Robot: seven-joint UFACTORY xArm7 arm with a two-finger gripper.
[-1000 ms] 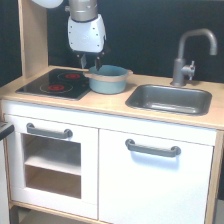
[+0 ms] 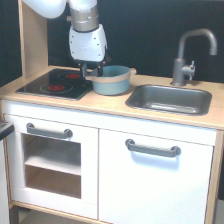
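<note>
A blue-grey pot (image 2: 113,82) stands on the wooden counter between the black cooktop and the sink. Its left part lies beside the cooktop's right edge. My gripper (image 2: 92,70) reaches down from above at the pot's left rim, near a small handle there. The dark fingers are small and blend into the dark background, so whether they touch the pot or stand apart is unclear. Whether they are closed on the rim or handle cannot be made out.
The black cooktop (image 2: 57,84) with red-marked burners is left of the pot. A metal sink (image 2: 170,99) with a tall grey faucet (image 2: 184,58) lies to the right. Below are a glass-fronted oven door (image 2: 53,131) and a white cabinet door (image 2: 150,185), both with grey handles.
My arm and gripper have come slightly lower and a little to the right. The pot appears shifted very slightly to the right.
</note>
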